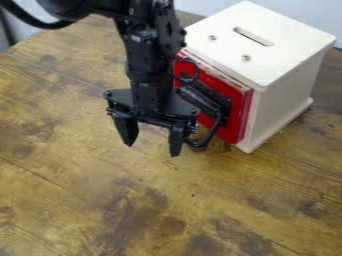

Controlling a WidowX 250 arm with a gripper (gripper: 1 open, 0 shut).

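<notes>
My black gripper [151,136] hangs open over the wooden table, just in front and to the left of a white wooden box [275,55], with nothing between its fingers. The box has a slot on top and a red front panel [235,119], partly hidden behind my gripper and arm.
The wooden table [74,190] is clear to the left and in front. Its far edge runs along the back, with a pale wall beyond at the top left.
</notes>
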